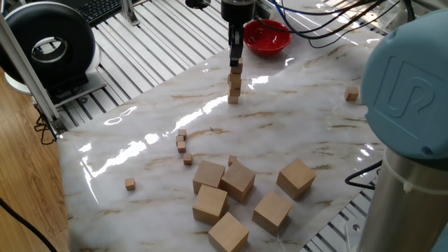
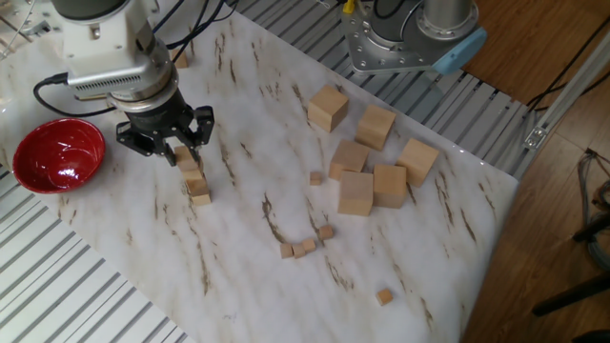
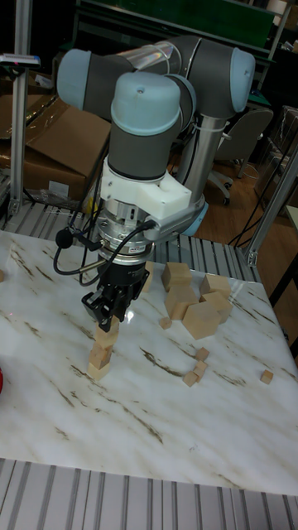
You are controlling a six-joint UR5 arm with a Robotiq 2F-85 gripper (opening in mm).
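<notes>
A narrow stack of small wooden blocks (image 1: 234,81) stands upright on the marble-patterned table, its blocks slightly out of line with each other. My gripper (image 2: 185,152) points down at the top of this stack, with its fingers beside the uppermost block (image 2: 186,164). In the third exterior view the gripper (image 3: 106,316) covers part of the top block (image 3: 107,333). Whether the fingers press on that block or stand a little apart from it cannot be made out. The lower blocks (image 3: 96,371) rest on the table.
A red bowl (image 2: 59,155) sits near the stack. Several large wooden cubes (image 2: 356,193) are grouped across the table. Small cubes (image 2: 298,250) lie in a short row, with another cube (image 2: 384,296) apart. Bare table surrounds the stack's base.
</notes>
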